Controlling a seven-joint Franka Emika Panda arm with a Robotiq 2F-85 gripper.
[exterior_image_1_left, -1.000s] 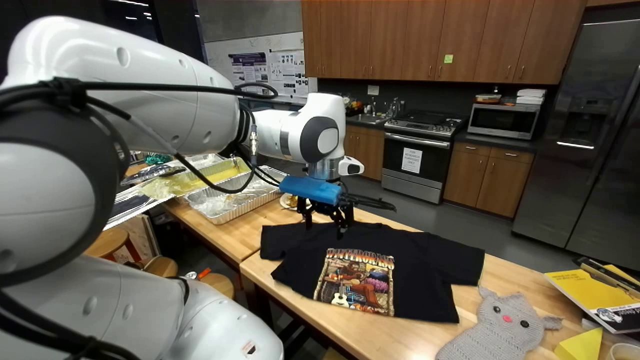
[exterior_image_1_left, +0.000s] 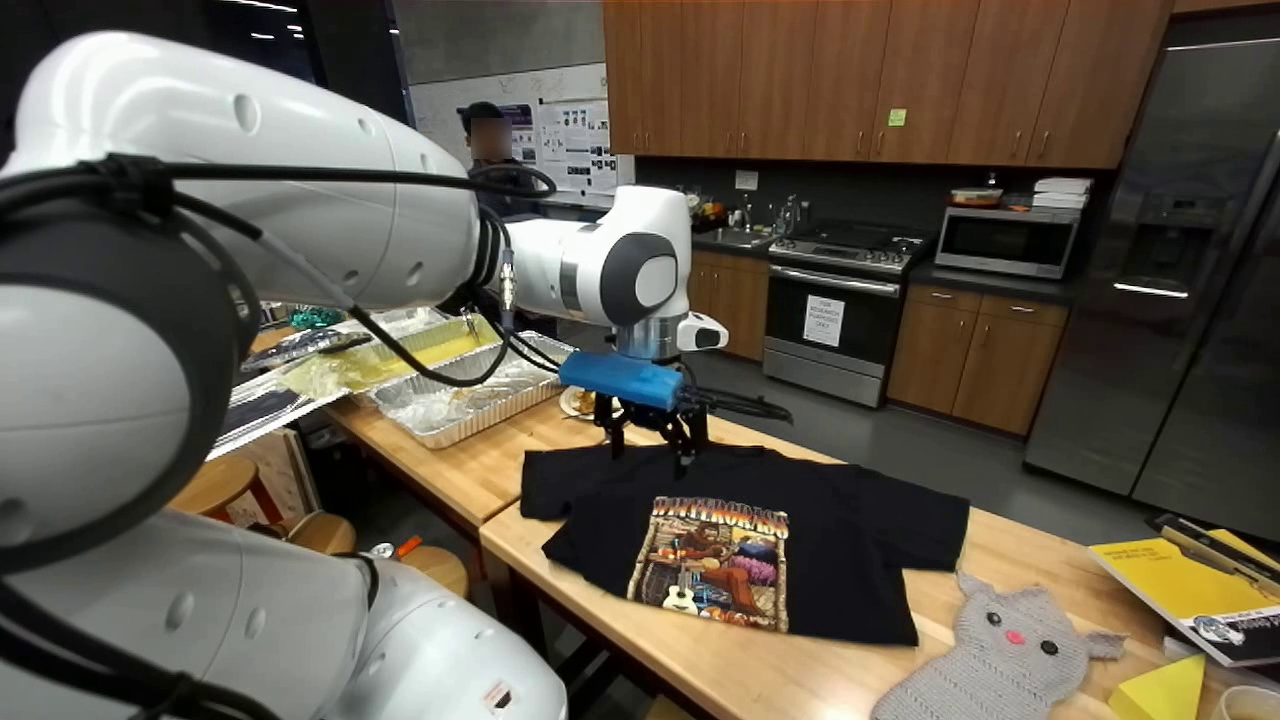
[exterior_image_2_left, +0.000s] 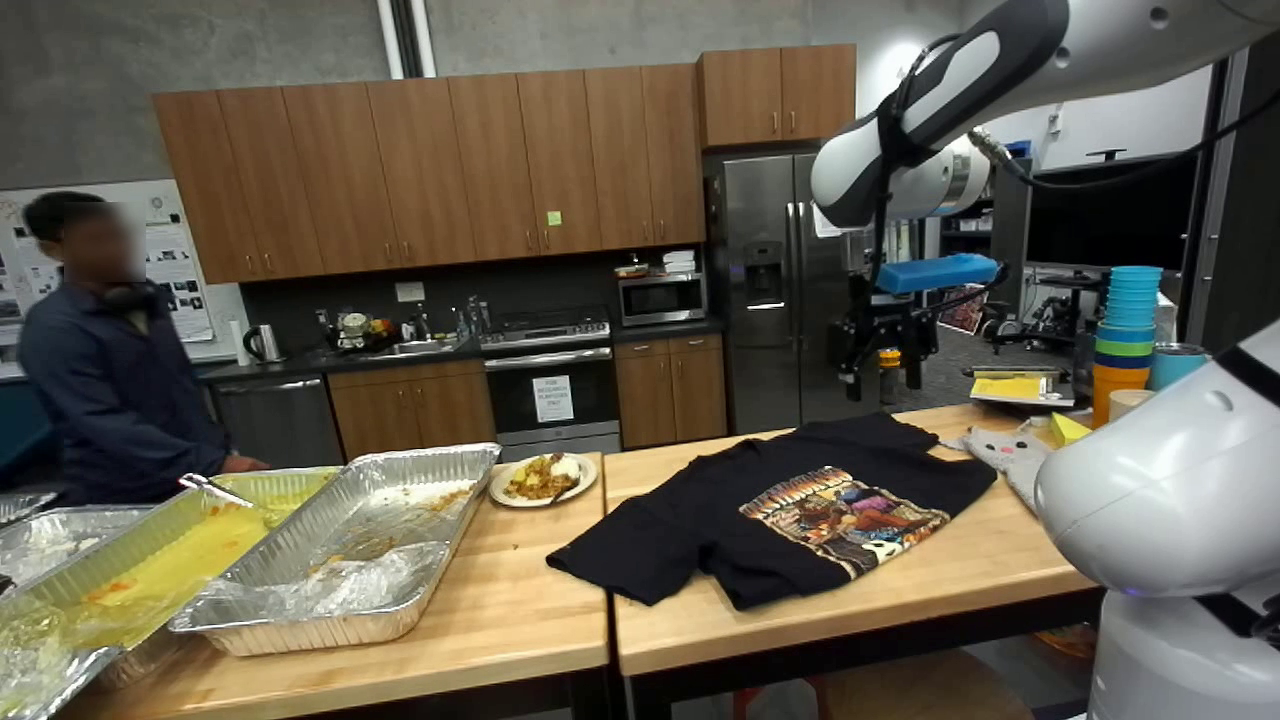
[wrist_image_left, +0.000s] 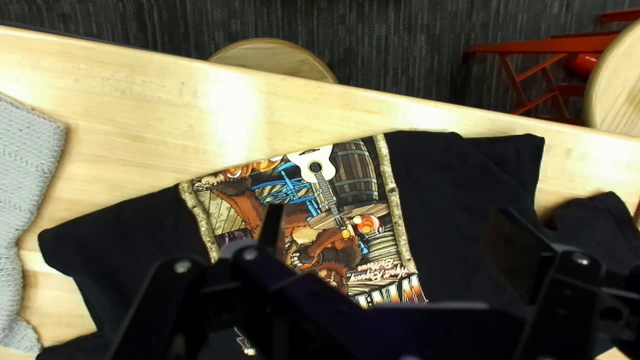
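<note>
A black T-shirt (exterior_image_1_left: 840, 528) lies spread on the wooden table, its colourful print (exterior_image_1_left: 716, 562) facing up. Its outline is uneven, with a sleeve sticking out toward the right in exterior view 1. Above the shirt hangs my gripper (exterior_image_1_left: 651, 456), pointing down with its fingers apart and nothing between them. Exterior view 2 also has the gripper (exterior_image_2_left: 884, 384) clear of the cloth (exterior_image_2_left: 672, 528). From the wrist, the printed part of the shirt (wrist_image_left: 324, 210) shows below the open fingers, and the gripper's body hides the shirt's lower part.
A grey knitted toy (exterior_image_1_left: 1002, 654) lies beside the shirt, near a yellow book (exterior_image_1_left: 1182, 588) and stacked cups (exterior_image_2_left: 1131, 336). Foil trays (exterior_image_2_left: 360, 540) and a plate of food (exterior_image_2_left: 542, 478) occupy the adjoining table. Bare tabletop (wrist_image_left: 150, 126) runs along one edge.
A person with short dark hair now stands in the background, where a poster was in plain sight before. My arm, the gripper and the shirt look the same.
</note>
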